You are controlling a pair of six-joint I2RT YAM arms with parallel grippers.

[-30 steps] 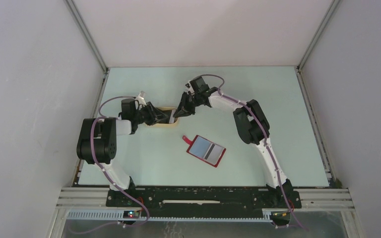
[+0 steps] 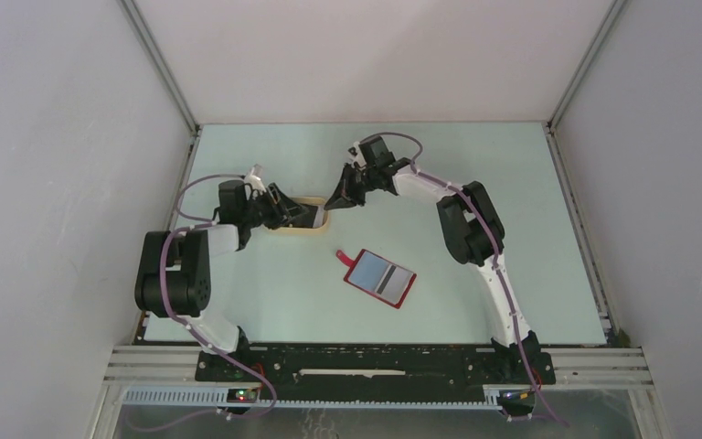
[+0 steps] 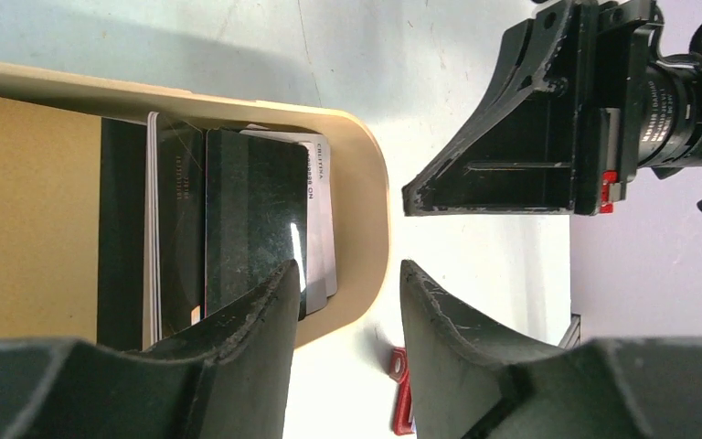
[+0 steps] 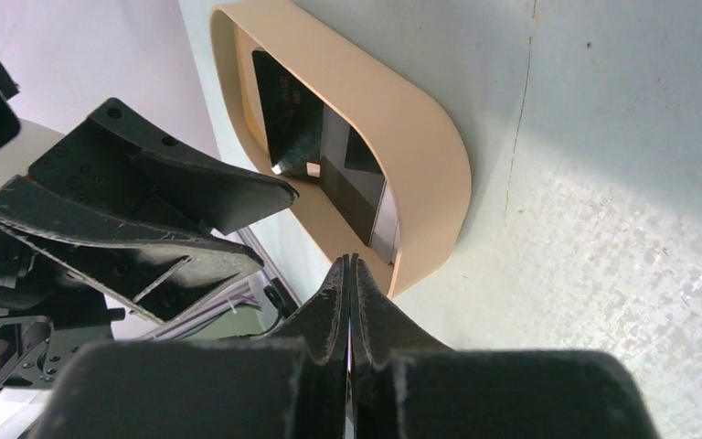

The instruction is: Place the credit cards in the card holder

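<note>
A tan box point(image 3: 358, 210) holds a stack of cards point(image 3: 254, 210), dark ones plus pale ones at the right end. My left gripper hovers over its right end, fingers parted, nothing visible between them. My right gripper is shut with nothing between its fingers, just outside that end of the box. The red card holder point(image 2: 356, 285), with pale and blue panels and a red tab, lies on the table below the box in the top view.
The table point(image 2: 512, 256) is clear to the right and in front. Walls border it at the sides and back.
My right gripper closed at the pale cards in the right end of the box but caught none of them. Both grippers have shifted slightly: the right one a little right, away from the box, and the left arm a little toward the lower left. The box and holder look unmoved.
</note>
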